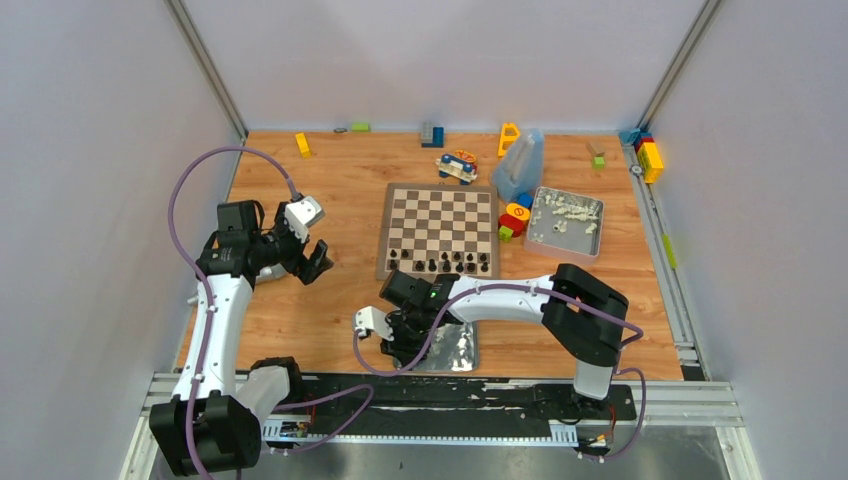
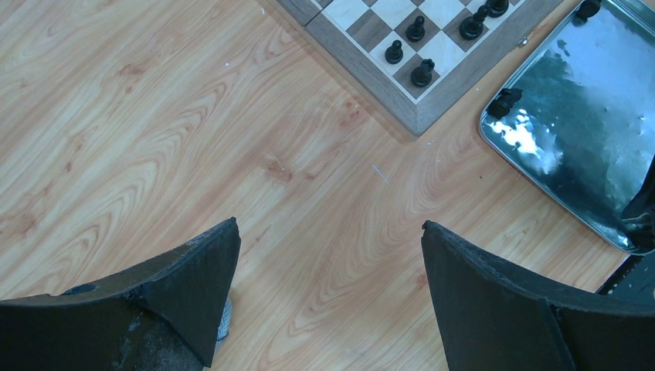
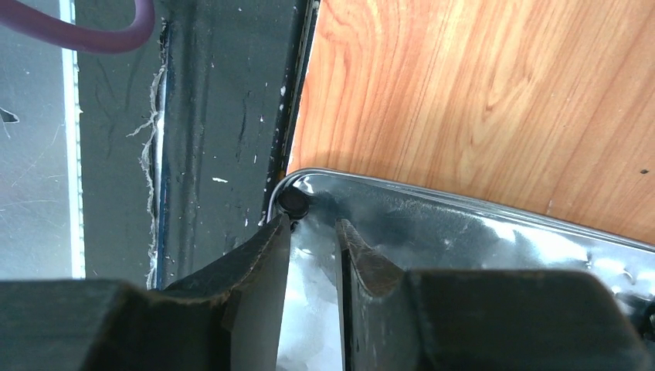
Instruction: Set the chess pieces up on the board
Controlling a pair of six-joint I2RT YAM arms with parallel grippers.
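Note:
The chessboard [image 1: 440, 220] has black pieces along its near rows, also visible as a board corner [image 2: 415, 116] in the left wrist view. My left gripper [image 1: 318, 262] stands open and empty left of the board. My right gripper is low over the metal tray [image 1: 455, 352] [image 3: 456, 202] at the front, its fingers part open, just beside a black piece [image 3: 293, 201] in the tray's corner; whether that piece is between them is unclear. More black pieces [image 2: 506, 100] lie in the tray. White pieces sit in a box [image 1: 565, 240] at right.
A blue bag [image 1: 520, 160], toy blocks [image 1: 512, 225] and a toy car [image 1: 455, 168] lie around the board's back and right. The table left of the board is clear. The right arm stretches across the front right, over the tray's area.

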